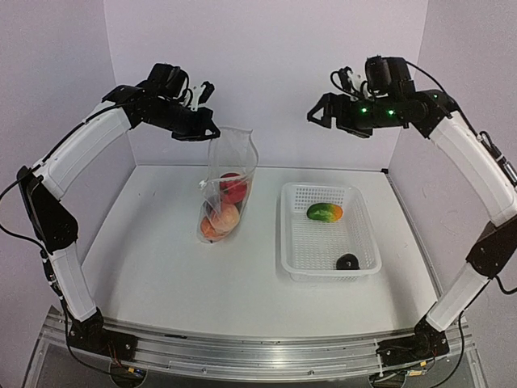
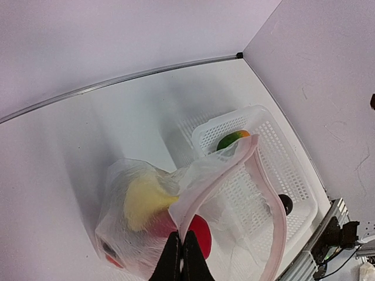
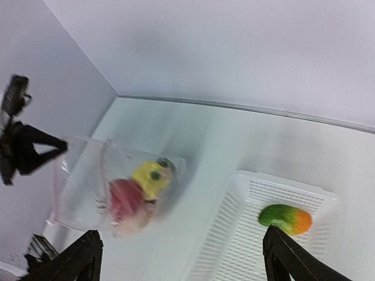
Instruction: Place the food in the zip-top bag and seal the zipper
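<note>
The clear zip top bag hangs from my left gripper, which is shut on the bag's rim; its mouth gapes open in the left wrist view. Inside lie a red food on top and peach-coloured ones below. A yellow food and a dark one also show through the plastic in the left wrist view. My right gripper stands open and empty, high above the back of the white basket. In that basket are a green-and-orange mango and a dark round food.
The white table is clear in front and on the left. Walls stand close behind and on both sides. A metal rail runs along the front edge.
</note>
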